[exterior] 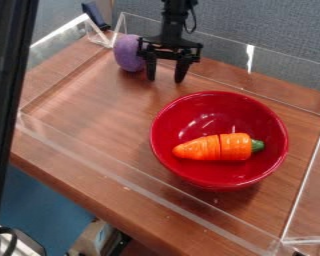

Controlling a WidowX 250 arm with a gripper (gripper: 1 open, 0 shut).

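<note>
My black gripper (pixel 166 70) hangs at the back of the wooden table, its two fingers apart and pointing down, with nothing visible between them. Just left of it, close by, a purple round object (pixel 128 52) rests near the back edge, perhaps a toy eggplant. A red bowl (pixel 183 115) stands on the right half of the table, holding an orange segmented carrot (pixel 203 148) with a green tip.
Clear acrylic walls (pixel 223 50) edge the wooden table (pixel 83 120). The left and middle of the tabletop are clear. A dark vertical frame (pixel 5 100) runs along the left of the view.
</note>
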